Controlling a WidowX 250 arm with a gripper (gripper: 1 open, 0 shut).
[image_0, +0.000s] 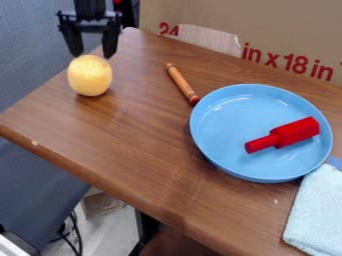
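Note:
My black gripper (90, 40) hangs at the upper left with its fingers open and pointing down, just above a yellow round fruit-like object (90, 76) on the wooden table. Nothing shows between the fingers. An orange crayon-like stick (182, 83) lies on the table to the right. A blue plate (227, 115) holds a red cylindrical object (282, 135) with a narrower end.
A light blue cloth (318, 212) lies at the lower right edge. A cardboard box (261, 30) stands behind the table. The middle and near left of the wooden table (147, 165) are clear.

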